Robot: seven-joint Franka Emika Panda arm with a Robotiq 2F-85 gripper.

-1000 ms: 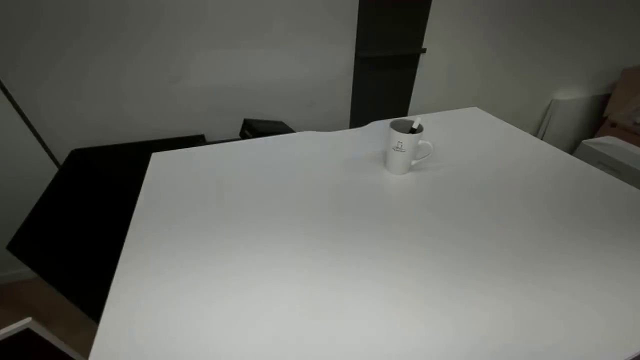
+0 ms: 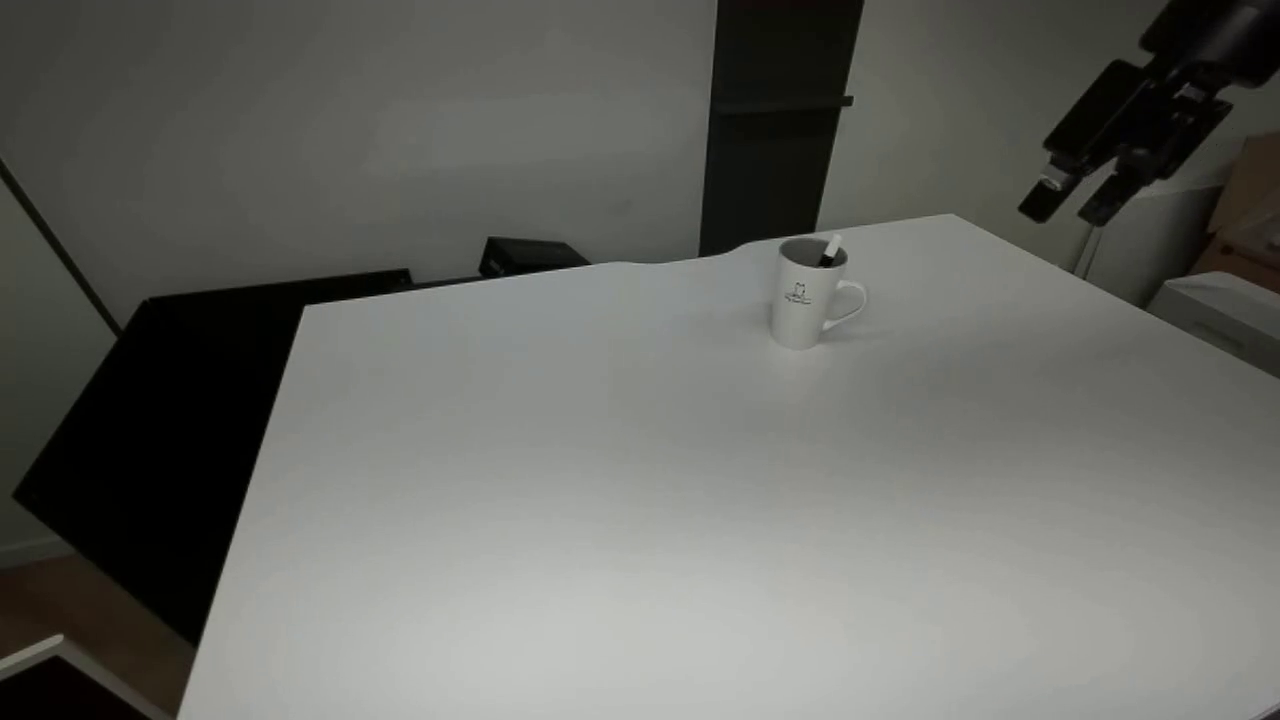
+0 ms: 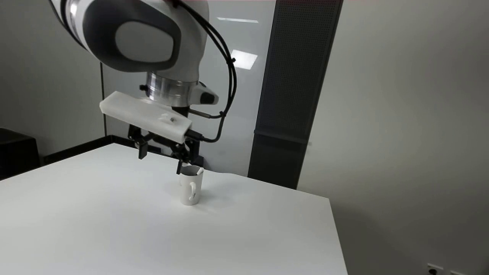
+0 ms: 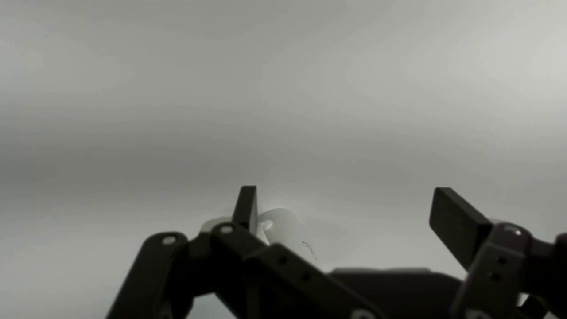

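A white mug (image 2: 797,306) with a small dark drawing stands upright on the white table, its handle to the right in exterior view 1. Inside it leans a marker (image 2: 830,251), black and white, with its end poking above the rim. My gripper (image 2: 1071,206) is open in the air at the upper right of that view, apart from the mug. In exterior view 2 the gripper (image 3: 160,164) hangs above the table, one finger overlapping the rim of the mug (image 3: 188,190) in the picture. From the wrist, the mug (image 4: 287,234) shows at the bottom, partly hidden by the left finger; the gripper has nothing between its fingers.
The table (image 2: 576,504) is bare apart from the mug, with wide free room in front of it. Beyond the table's far edge are a wall and a dark vertical panel (image 2: 774,132). Boxes (image 2: 1224,314) sit past the right edge.
My gripper has come into exterior view 1 at the upper right, where it was out of sight a second ago. The mug and marker have stayed put.
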